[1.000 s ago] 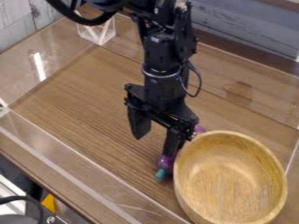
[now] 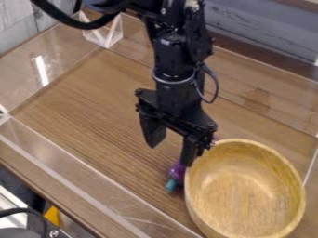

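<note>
The black robot gripper (image 2: 172, 139) hangs over the wooden table, its two fingers spread apart, part open. Below its right finger, a small purple object with a teal end (image 2: 177, 175) lies against the left side of a large yellow bowl (image 2: 248, 195). The gripper partly hides this object, and whether a finger touches it I cannot tell. I see nothing held between the fingers.
The wooden table (image 2: 87, 121) is clear to the left and behind. A clear plastic piece (image 2: 102, 28) stands at the back left. A cable lies off the table at the lower left.
The gripper has shifted very slightly; the bowl and the purple object look unchanged.
</note>
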